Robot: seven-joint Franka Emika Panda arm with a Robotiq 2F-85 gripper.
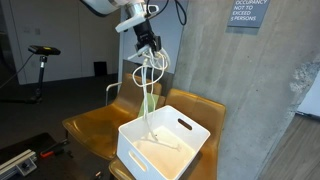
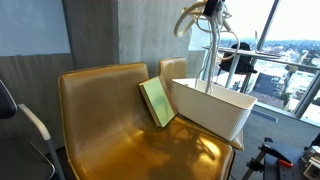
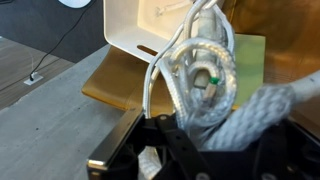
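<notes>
A bundle of white rope (image 1: 153, 70) hangs from my gripper (image 1: 150, 49), which is shut on it high above a white bin (image 1: 137, 158). Its strands trail down over the bin, and the lower end reaches inside. In exterior view 2 the looped rope (image 2: 213, 48) rises from the bin (image 2: 212, 108). The wrist view has the rope (image 3: 212, 78) bunched close to the fingers, covering the fingertips; a small green bit shows among the coils.
The bin rests on brown chairs (image 1: 92, 127). A green, flat book-like object (image 2: 157, 102) leans against a chair back beside it. A concrete wall (image 1: 235, 80) stands behind. Windows lie beyond the bin in exterior view 2.
</notes>
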